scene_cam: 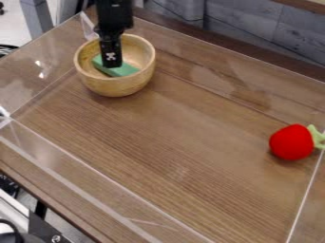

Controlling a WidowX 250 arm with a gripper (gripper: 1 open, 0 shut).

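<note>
A wooden bowl (114,84) sits at the upper left of the table (165,161). Inside it lies a light green block (124,69), partly hidden by my dark gripper (109,59), which reaches down from the top into the bowl over the block. The gripper looks shut; whether it touches the block I cannot tell.
A red tomato-like object (291,142) with a pale green top lies at the right. The middle and front of the table are clear. The table's left edge runs along the lower left.
</note>
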